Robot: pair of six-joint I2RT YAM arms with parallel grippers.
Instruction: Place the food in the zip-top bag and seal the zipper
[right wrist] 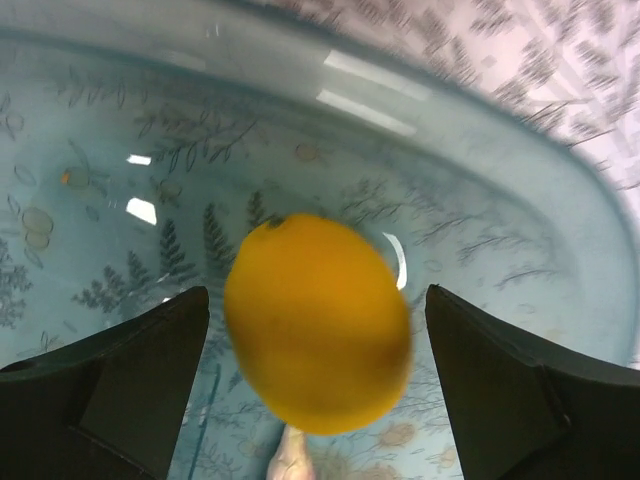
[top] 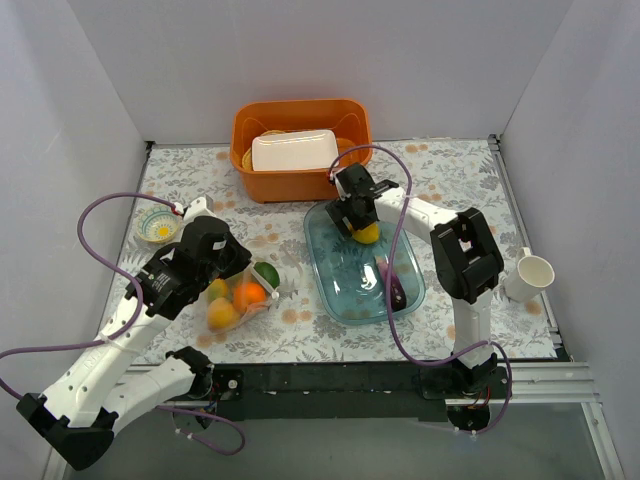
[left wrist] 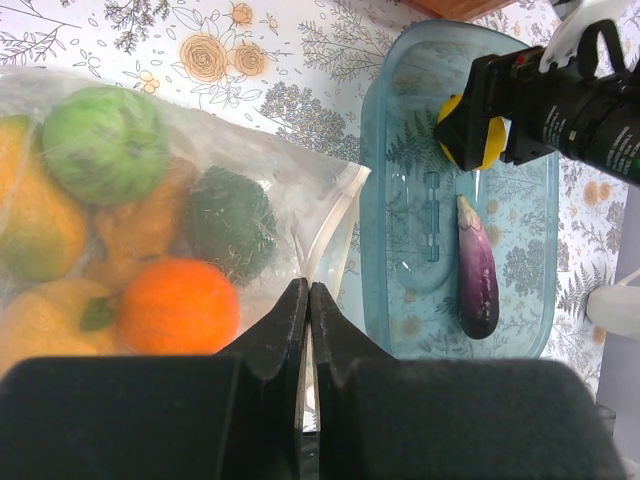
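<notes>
A clear zip top bag (left wrist: 280, 195) lies on the left of the table with several fruits and vegetables inside, among them an orange (left wrist: 178, 306) and a green one (left wrist: 105, 142). At the bag's mouth, my left gripper is shut with the bag's edge at its fingertips. In the blue tray (top: 345, 280) sits a yellow fruit (right wrist: 318, 325). My right gripper is open over it, one finger on each side, with gaps showing between fruit and fingers. A purple eggplant (left wrist: 477, 270) lies in the same tray, nearer the front.
Behind the tray stands an orange bin (top: 290, 185) holding a white container (top: 295, 150). A patterned bowl (top: 158, 226) is at the far left and a white mug (top: 528, 275) at the right edge. Bare cloth separates bag and tray.
</notes>
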